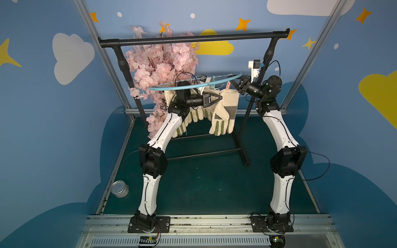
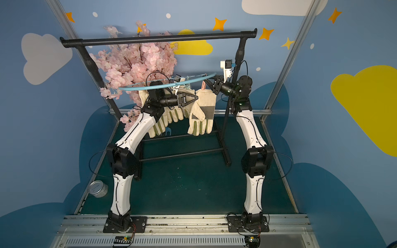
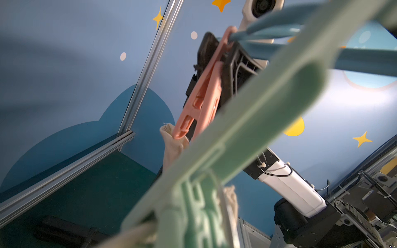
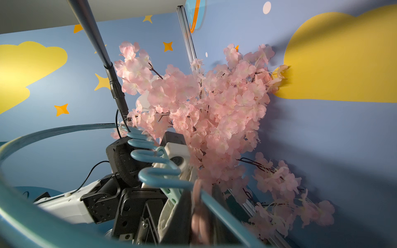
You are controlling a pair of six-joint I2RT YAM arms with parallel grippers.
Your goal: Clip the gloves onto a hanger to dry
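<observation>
The light-blue hanger (image 1: 194, 87) is tipped over, its arch lowered toward the front and its hook not showing. From its right end hangs a pink clip (image 3: 202, 97), and my right gripper (image 1: 234, 81) is shut on it. The clip's lower end meets the cuff of the rightmost beige glove (image 1: 231, 98); how firmly it grips is unclear. My left gripper (image 1: 221, 98) is shut with its tips against that glove; whether cloth is pinched cannot be seen. A green clip (image 3: 252, 136) fills the left wrist view. More gloves (image 1: 196, 117) hang behind the left arm.
The black rack's top bar (image 1: 198, 40) runs above and behind the hanger. Pink blossoms (image 1: 159, 62) crowd the rack's left side. A round tin (image 1: 120, 188) stands at the front left. Green floor (image 1: 206, 181) between the arms is clear.
</observation>
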